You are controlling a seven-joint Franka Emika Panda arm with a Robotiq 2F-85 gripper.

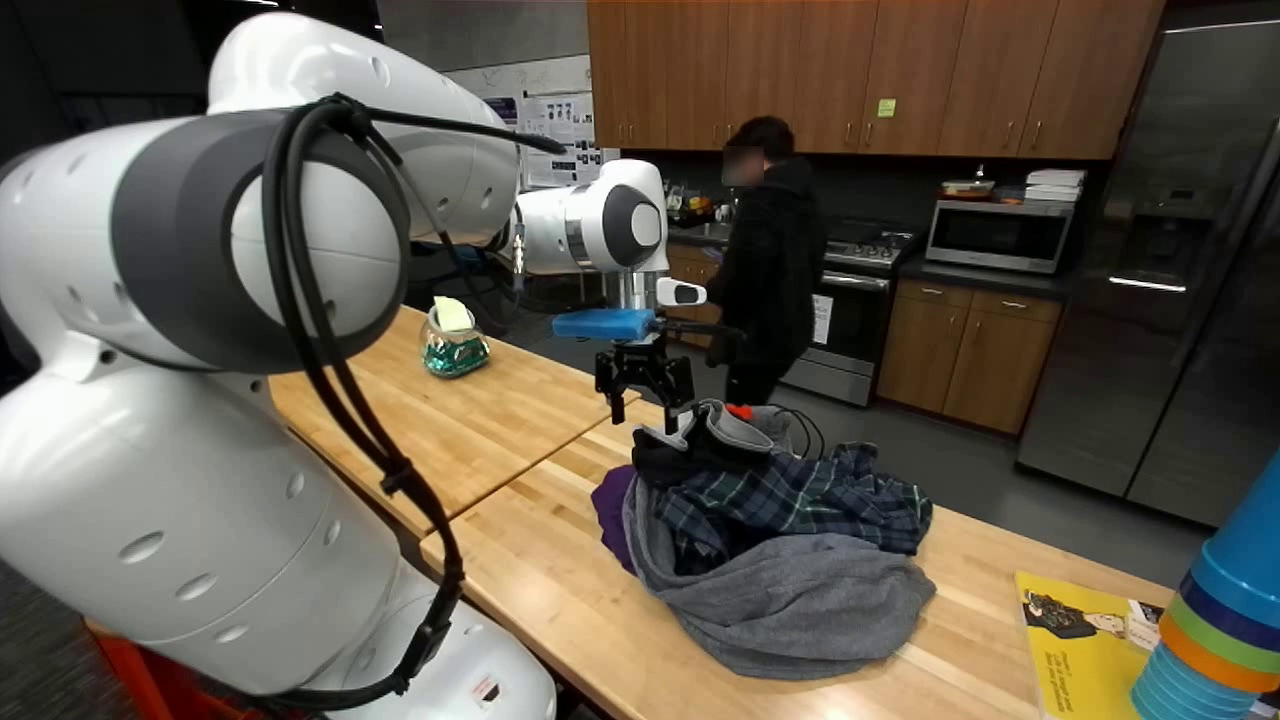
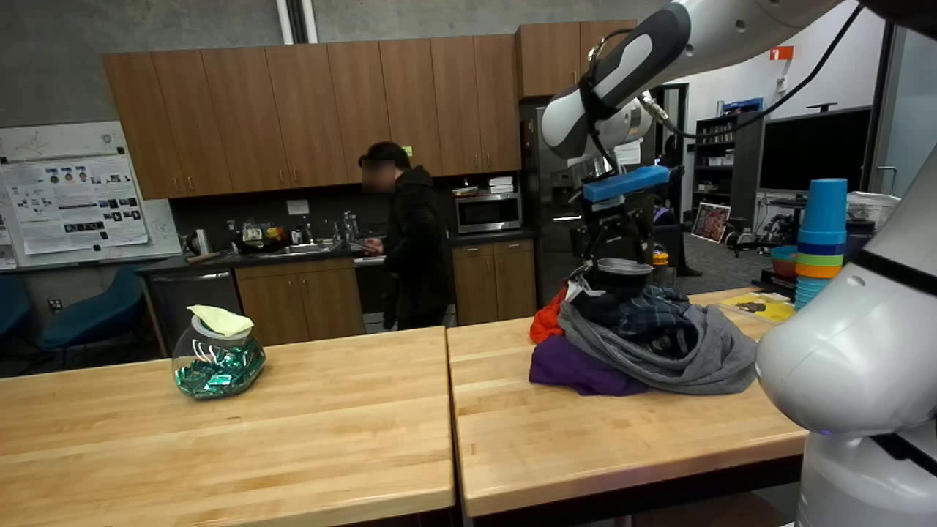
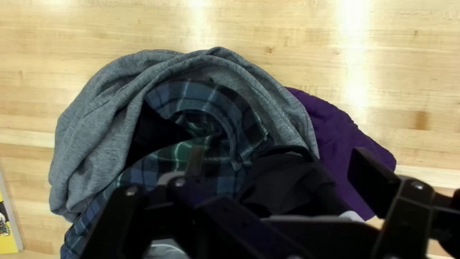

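Observation:
A heap of clothes lies on the wooden table: a grey garment (image 1: pixel 804 606) in front, a dark plaid shirt (image 1: pixel 798 498) over it, black cloth (image 3: pixel 293 183) and purple cloth (image 2: pixel 575 367) at one side. Red-orange cloth (image 2: pixel 548 318) shows at the heap's edge. My gripper (image 1: pixel 644 420) hangs open, pointing down just above the black part of the pile. In the wrist view its fingers (image 3: pixel 373 181) stand wide apart over the black and plaid cloth, with nothing gripped. The lower part of the heap is hidden behind the gripper there.
A glass jar of green-wrapped items (image 2: pixel 219 364) stands on the other table section. Stacked cups (image 2: pixel 821 233) and a yellow booklet (image 1: pixel 1080 648) are at the opposite end. Bare table (image 2: pixel 544 439) lies in front of the heap. A person in black (image 1: pixel 768 264) is beyond the table.

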